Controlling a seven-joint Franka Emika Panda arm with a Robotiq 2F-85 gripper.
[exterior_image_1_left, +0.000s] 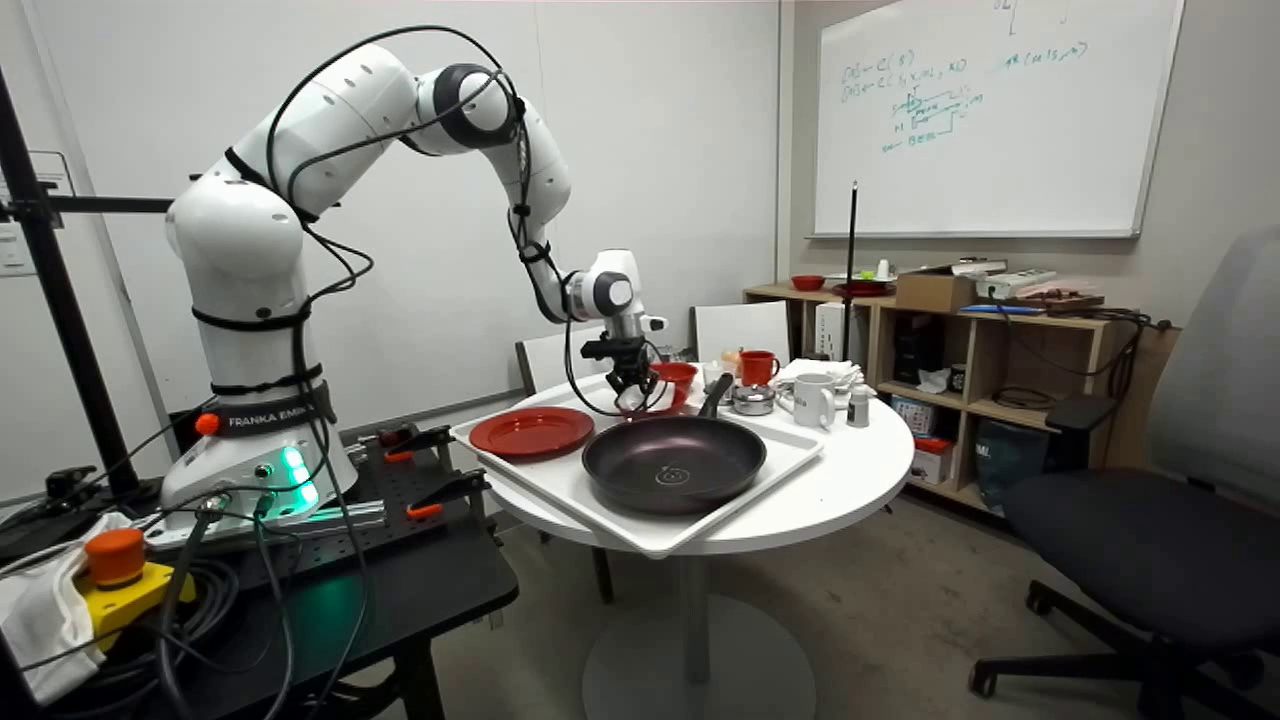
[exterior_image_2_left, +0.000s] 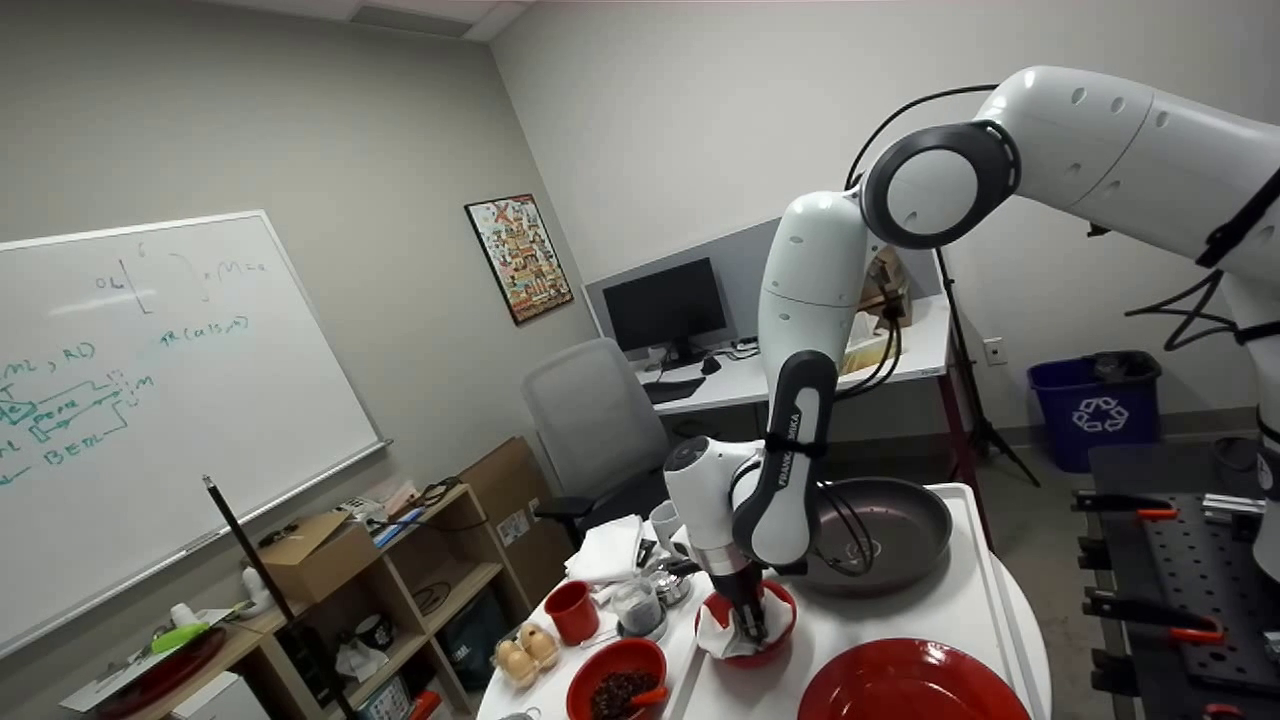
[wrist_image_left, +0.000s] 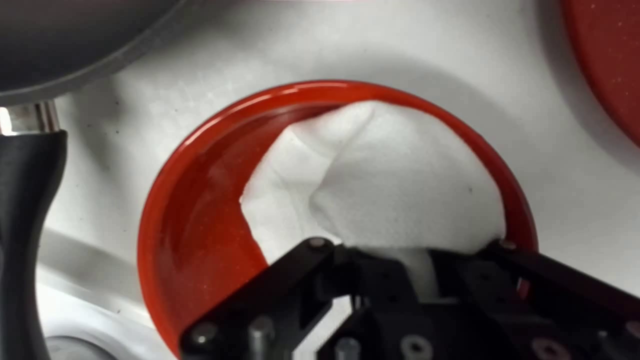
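My gripper is shut on a folded white cloth, pinching its near edge. The cloth lies within a red bowl, toward the bowl's right side in the wrist view; the bowl's left inside is bare. In the second exterior view the gripper points down into the bowl, with the cloth bunched around the fingers. The bowl stands on a white tray. The near part of the bowl is hidden by my fingers in the wrist view.
A black frying pan and a red plate share the tray, close to the bowl. Off the tray are a red bowl of dark bits, eggs, a red mug and a white mug.
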